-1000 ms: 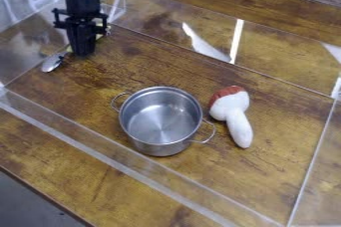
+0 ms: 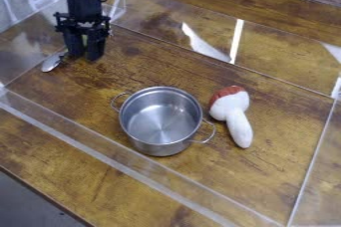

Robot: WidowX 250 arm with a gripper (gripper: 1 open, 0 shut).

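Note:
My black gripper is at the upper left of the camera view, low over the wooden table. A metal spoon lies at its lower left, partly hidden by the gripper. The gripper looks closed on something at the spoon's handle end, though the fingertips are too dark and small to be sure. A steel pot with two side handles stands empty at the lower centre. To its right lies a white mushroom-shaped toy with a red top.
Clear plastic walls surround the wooden work surface, with white pieces on the back wall. The middle of the surface between gripper and pot is free.
Over the last second my gripper has shifted slightly and come down a little around the spoon's handle end. The pot and mushroom toy have not moved.

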